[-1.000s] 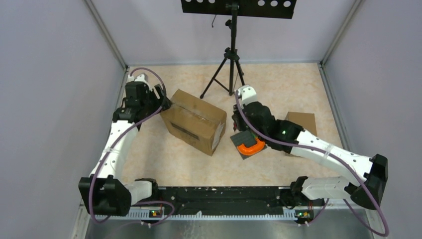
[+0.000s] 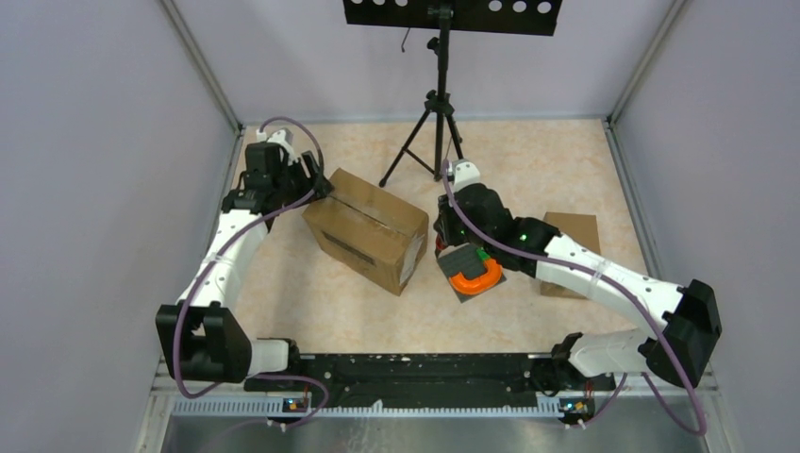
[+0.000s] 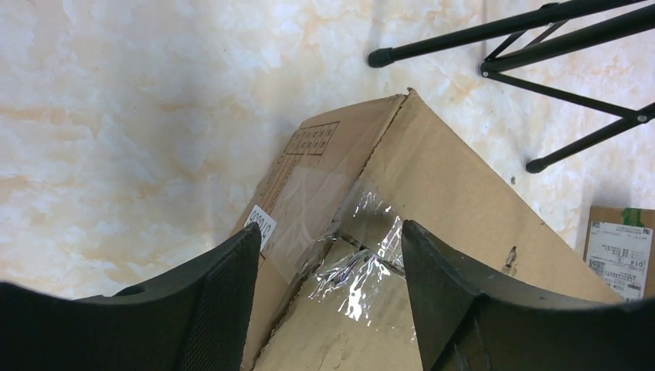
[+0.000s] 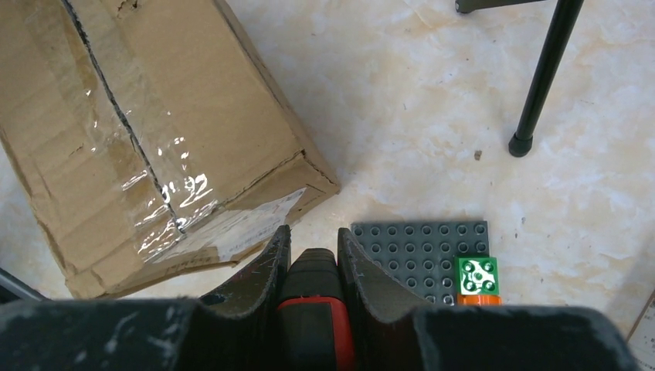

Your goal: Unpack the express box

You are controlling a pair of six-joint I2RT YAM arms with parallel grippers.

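The taped cardboard box (image 2: 363, 222) lies at an angle left of the table's middle. In the left wrist view its taped end edge (image 3: 363, 232) shows between the fingers of my left gripper, which stands part open at the box's far-left corner; whether the fingers touch it I cannot tell. My right gripper is shut on a black and red tool (image 4: 313, 297), most of it hidden by the fingers. It hovers just right of the box's taped right end (image 4: 181, 228), apparently clear of the cardboard.
Beneath the right gripper lies a grey studded plate (image 4: 421, 247) with a green block (image 4: 477, 274) and an orange ring (image 2: 477, 277). A smaller carton (image 2: 572, 226) rests at right. Behind the box stands a black tripod (image 2: 441, 109).
The left gripper has shifted a little right and away from the front, along the box's corner. Moving left, the right gripper has come closer to the box, which looks unmoved and still closed.
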